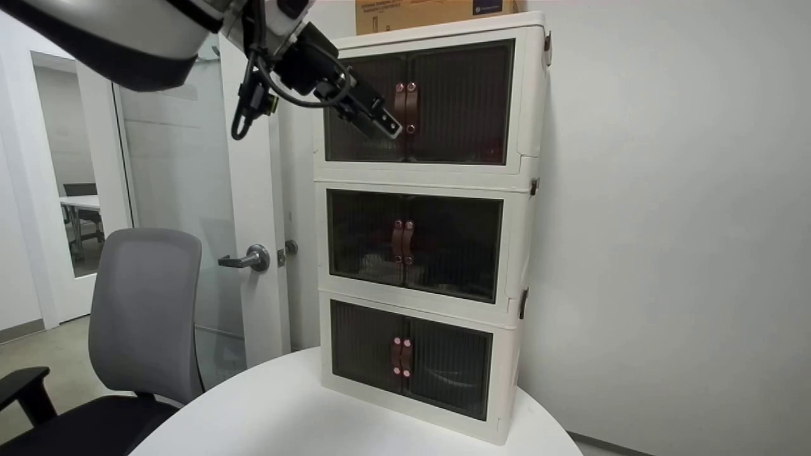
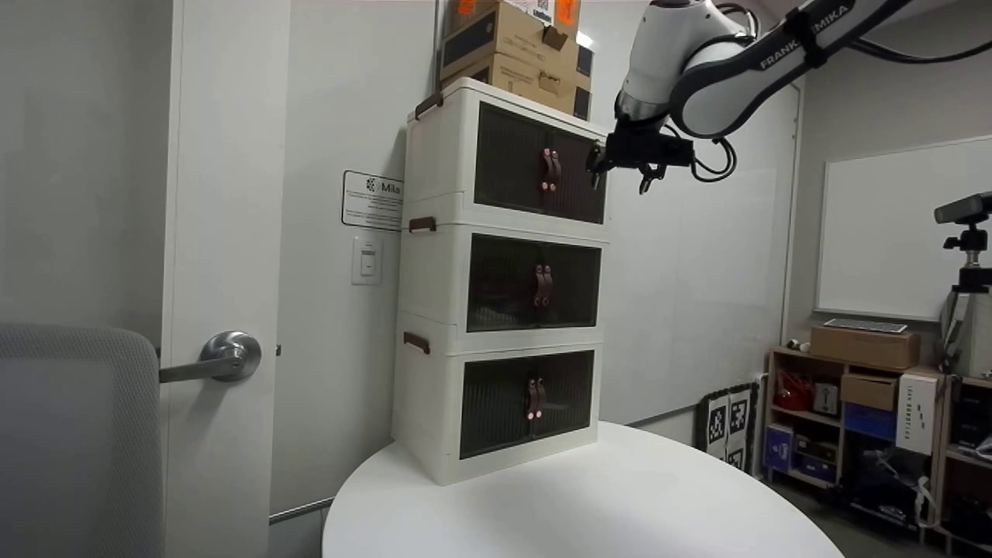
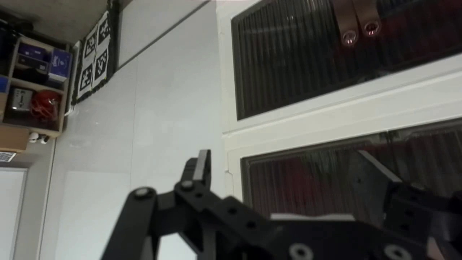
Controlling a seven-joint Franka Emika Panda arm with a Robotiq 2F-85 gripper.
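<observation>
A white cabinet of three stacked units stands on a round white table, all its dark ribbed doors closed. Paired brown strap handles hang on the top doors, the middle doors and the bottom doors. My gripper is up at the top unit's height, near its right door, its two fingers apart. In exterior view 1 it overlaps the top handles; whether it touches anything there cannot be told. Nothing shows between the fingers in the wrist view, where dark door panels lie behind the gap.
Cardboard boxes rest on the cabinet's top. A grey chair and a door with a lever handle stand left of it. The white table is bare in front. Shelves stand far right.
</observation>
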